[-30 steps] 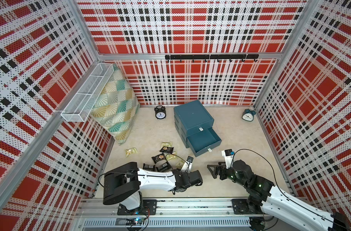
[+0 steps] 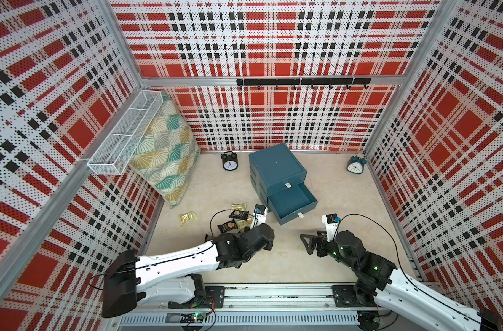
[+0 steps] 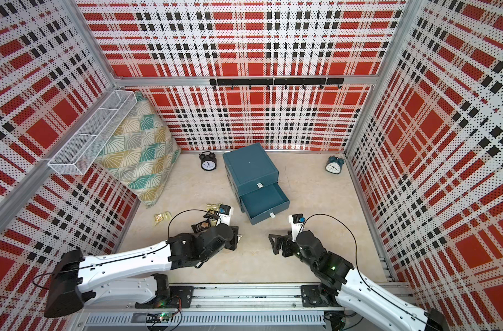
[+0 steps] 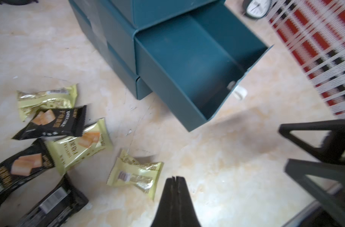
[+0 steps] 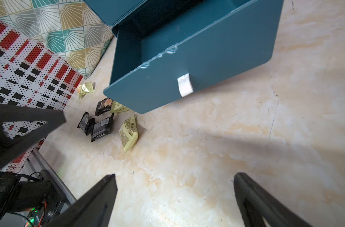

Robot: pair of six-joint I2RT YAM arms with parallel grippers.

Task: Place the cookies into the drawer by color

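Note:
A teal drawer unit (image 2: 276,165) stands centre, one drawer (image 4: 191,56) pulled out, its inside empty in the left wrist view. Yellow cookie packs (image 4: 134,174) and black packs (image 4: 55,121) lie loose on the table left of it; another yellow pack (image 2: 187,217) lies further left. My left gripper is shut, nothing visible between its fingers, above the table beside the nearest yellow pack. My right gripper stands open and empty in front of the drawer, low over the bare table.
A patterned pillow (image 2: 163,149) and a wire basket (image 2: 119,138) occupy the left side. A black clock (image 2: 229,161) and a teal clock (image 2: 355,165) stand at the back. The table's right part is clear.
The left arm has risen and shifted, its wrist moving back toward the drawer and slightly left. The right arm has moved very slightly right; the packs in view look unchanged.

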